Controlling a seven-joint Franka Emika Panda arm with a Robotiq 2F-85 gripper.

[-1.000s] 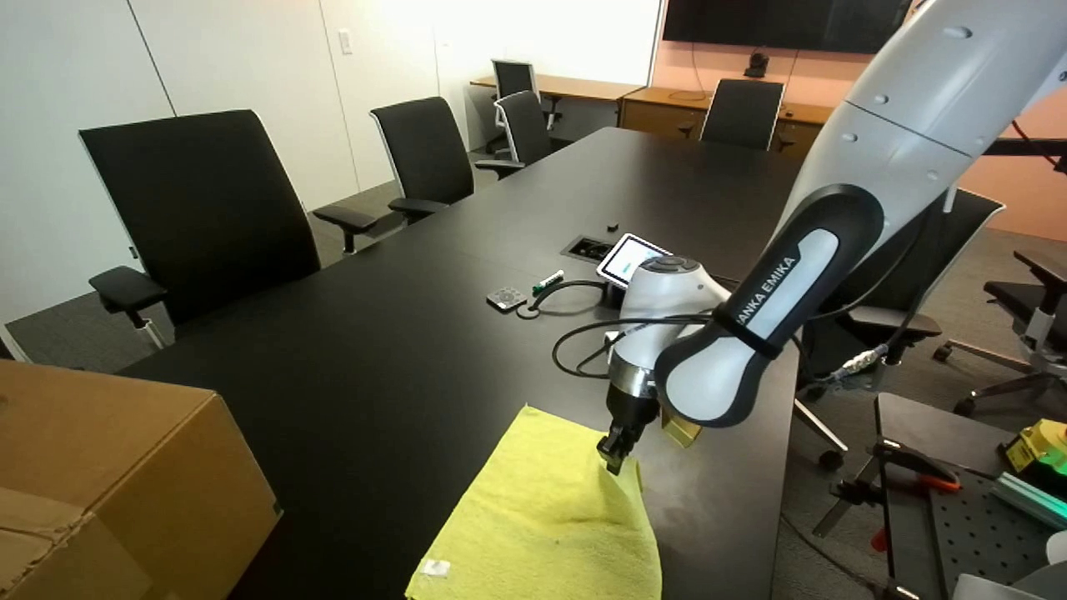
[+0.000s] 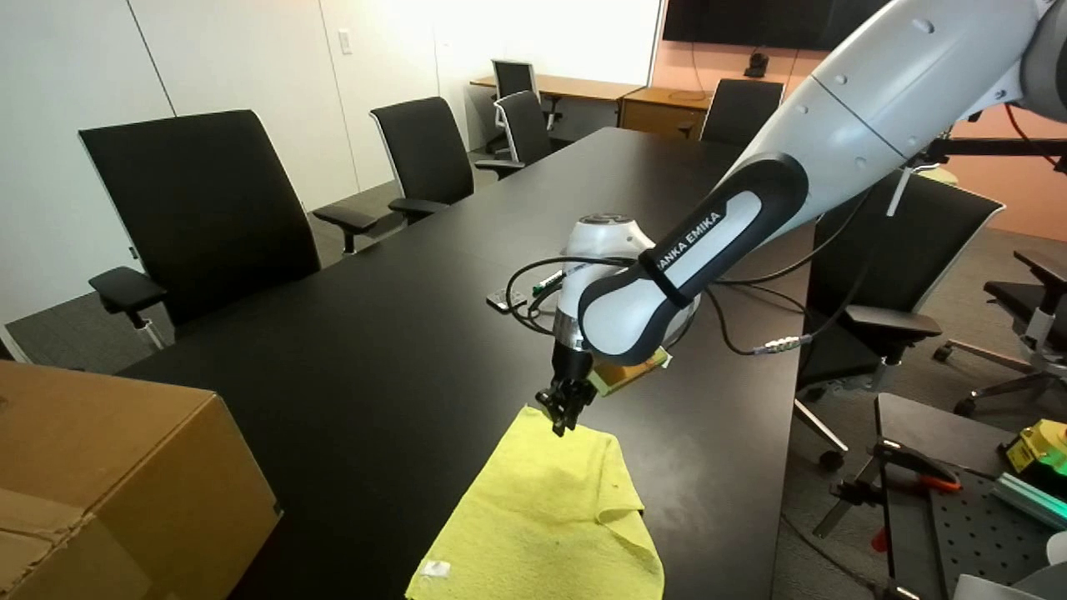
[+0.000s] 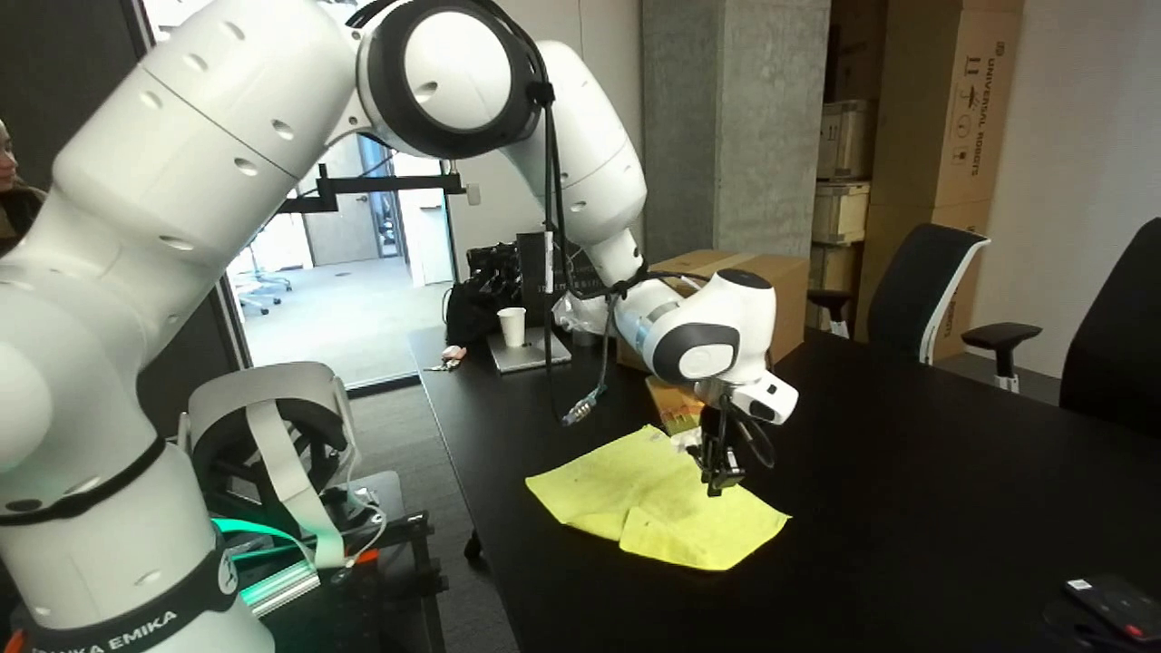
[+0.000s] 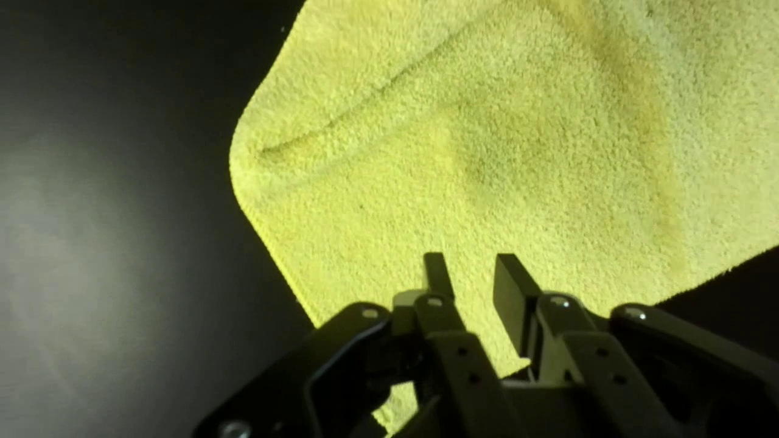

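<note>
A yellow cloth (image 2: 540,510) lies spread on the black table, with a white tag near its near left corner. Its right side is rumpled, with a small fold. In the wrist view the cloth (image 4: 409,190) fills much of the picture, creased towards the upper left. My gripper (image 2: 563,415) hangs above the cloth's far end. Its fingertips (image 4: 438,274) stand apart, and only cloth below shows through the gap. From the other side, the gripper (image 3: 718,479) appears over the cloth (image 3: 653,490), apparently not holding it.
A cardboard box (image 2: 190,480) occupies the table's near left. Farther back lie a small grey device (image 2: 505,299) and a green marker (image 2: 547,284). A white cup (image 3: 512,326) stands on a laptop (image 3: 530,350). Bare table lies left of the cloth.
My gripper has moved left and away from the cloth's right side. The cloth was raised at the gripper there; now it lies lower, with a fold at that side.
</note>
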